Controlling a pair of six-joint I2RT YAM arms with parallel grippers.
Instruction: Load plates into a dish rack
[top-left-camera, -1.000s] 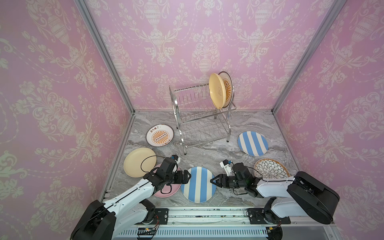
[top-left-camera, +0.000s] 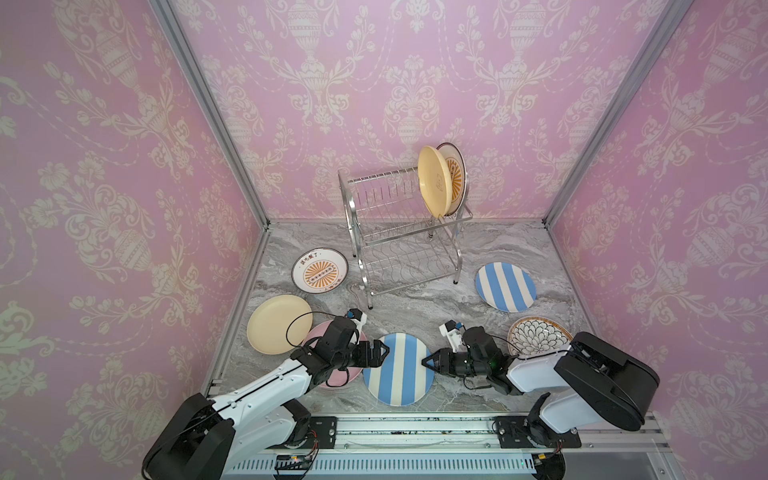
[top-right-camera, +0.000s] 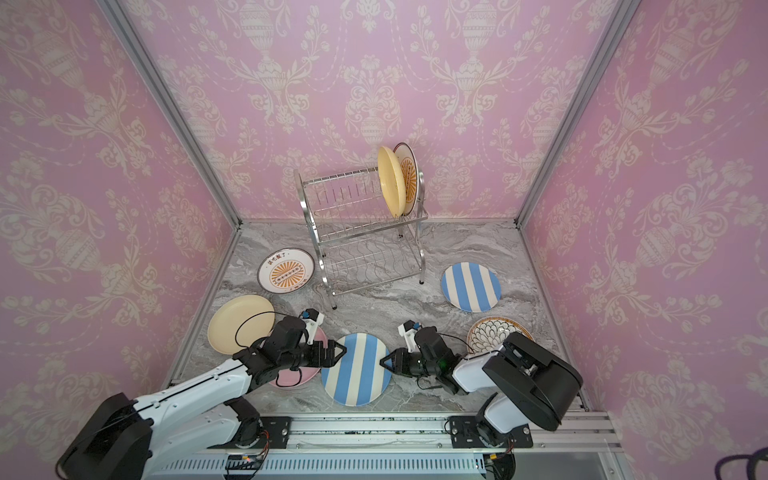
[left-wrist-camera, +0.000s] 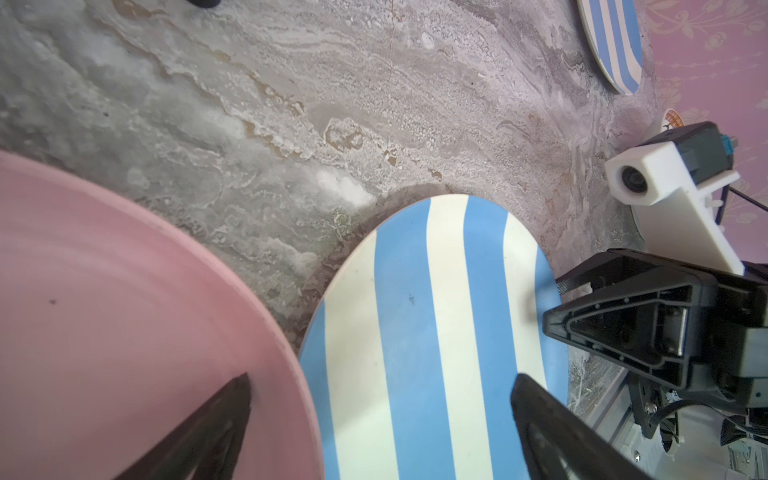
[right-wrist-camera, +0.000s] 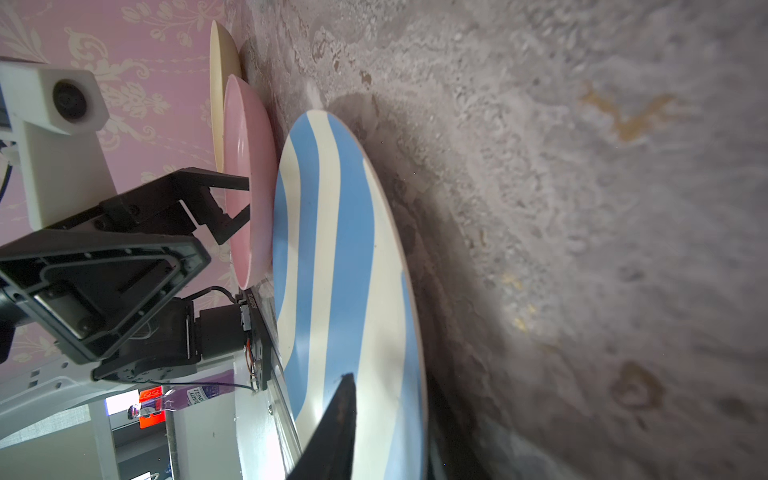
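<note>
A blue-striped plate (top-left-camera: 397, 369) lies flat at the front centre, beside a pink plate (left-wrist-camera: 128, 336). My left gripper stands open low over these two plates, its fingertips blurred on either side of their meeting edges. My right gripper is low at the striped plate's right rim, its blurred fingers astride the rim; whether it grips cannot be told. The steel dish rack (top-left-camera: 360, 240) holds a cream plate (top-left-camera: 433, 180) and a patterned plate (top-left-camera: 456, 176) upright on its upper tier, at the right end.
An orange-patterned plate (top-left-camera: 319, 270) and a cream plate (top-left-camera: 269, 324) lie at the left. A second striped plate (top-left-camera: 505, 286) and a flower-patterned plate (top-left-camera: 537, 332) lie at the right. Bare table shows between the rack and the front plates.
The right arm has shifted slightly, its elbow inward, with the gripper staying at the striped plate's rim. My left gripper has edged slightly right since a second ago.
</note>
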